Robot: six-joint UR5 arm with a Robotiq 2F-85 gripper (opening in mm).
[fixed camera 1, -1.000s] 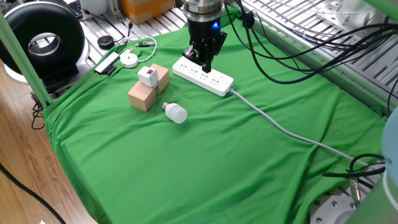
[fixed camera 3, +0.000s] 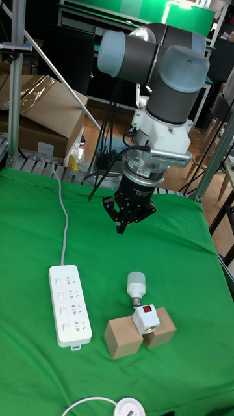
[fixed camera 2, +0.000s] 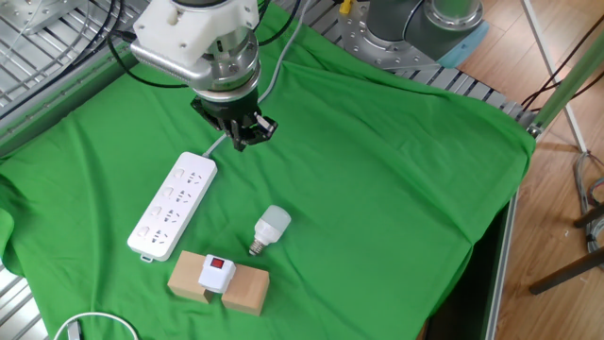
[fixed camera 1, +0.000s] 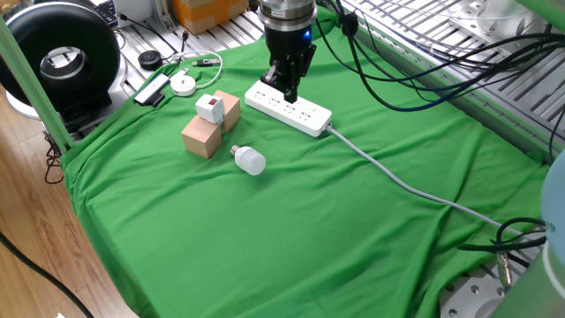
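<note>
My black gripper [fixed camera 3: 121,229] hangs above the green cloth, its fingertips close together and nothing seen between them; it looks shut. A white light bulb [fixed camera 2: 274,224] with a metal screw base lies on the cloth, apart from the gripper. Beside the bulb, a white socket adapter with a red switch [fixed camera 2: 217,274] rests across two wooden blocks [fixed camera 1: 202,138]. A white power strip [fixed camera 2: 173,206] lies flat on the cloth, its sockets facing up. From exterior view 1 the gripper overlaps the strip, but exterior view 3 shows it to the side, above the table.
The strip's grey cable [fixed camera 1: 402,181] runs across the cloth to the table's edge. Near another edge lie a round white device with a cable [fixed camera 1: 183,85] and a white plug piece [fixed camera 1: 152,89]. Black cables [fixed camera 1: 424,106] hang beside the arm. A wide stretch of cloth is bare.
The gripper has shifted very slightly to the left in exterior view 1. The bulb, adapter, blocks and power strip have stayed in place.
</note>
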